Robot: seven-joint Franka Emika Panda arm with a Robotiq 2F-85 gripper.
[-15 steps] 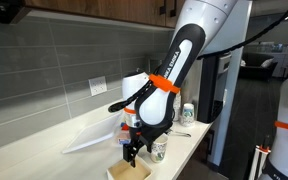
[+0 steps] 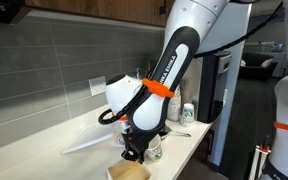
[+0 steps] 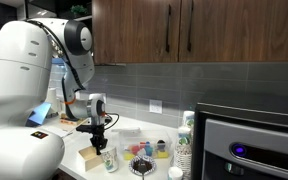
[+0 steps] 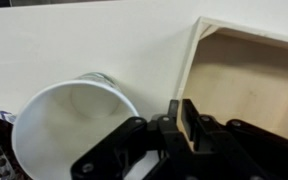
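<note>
A shallow wooden box [image 2: 131, 172] sits on the white counter below my gripper [image 2: 135, 155]. Beside it stands a white cup [image 4: 69, 130], its open mouth filling the lower left of the wrist view. In that view my gripper has its fingertips close together with a narrow gap, at the left wall of the box [image 4: 249, 75]. Whether that wall is between the fingers or just behind them cannot be made out. The box looks empty where its inside shows; its lower part is hidden by the gripper.
Farther along the counter are a dark round rack [image 3: 141, 166], colourful items in a clear container [image 3: 162, 150], and stacked cups [image 3: 184, 160]. A black and silver drinks machine [image 3: 249, 135] stands at the right. Bare counter lies left of the box.
The arm has come lower and shifted a little, with the gripper now nearer the cup side of the box. The cup is more covered by the gripper; the box looks unmoved.
</note>
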